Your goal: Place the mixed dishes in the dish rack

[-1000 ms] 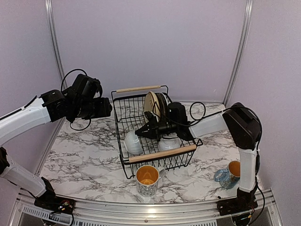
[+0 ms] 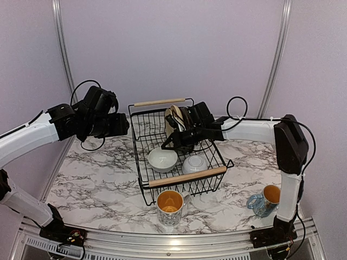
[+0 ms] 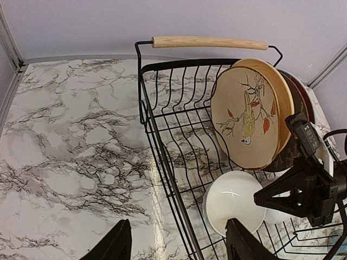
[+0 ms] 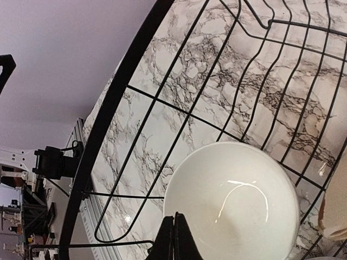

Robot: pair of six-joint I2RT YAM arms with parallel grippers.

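A white bowl [image 2: 162, 161] sits in the dish rack [image 2: 152, 181], its hollow facing up; it also shows in the left wrist view as the bowl [image 3: 230, 203]. At its rim is my right gripper [image 2: 165, 147], shut; the right wrist view has its fingertips [image 4: 168, 238] together over the bowl [image 4: 238, 206], and no rim clearly shows between them. A second white bowl [image 2: 194, 164] lies beside it. Plates [image 3: 241, 119] stand on edge at the rack's back. Left of the rack, my left gripper is open and empty.
A patterned mug [image 2: 169, 208] with an orange inside stands in front of the rack. A blue mug [image 2: 264, 201] is at the front right. The marble table [image 2: 92, 184] left of the rack is bare.
The front-left bowl has gone from tilted to hollow-up, shifting slightly right. My right gripper has moved back a little at its rim. The left arm looks unmoved.
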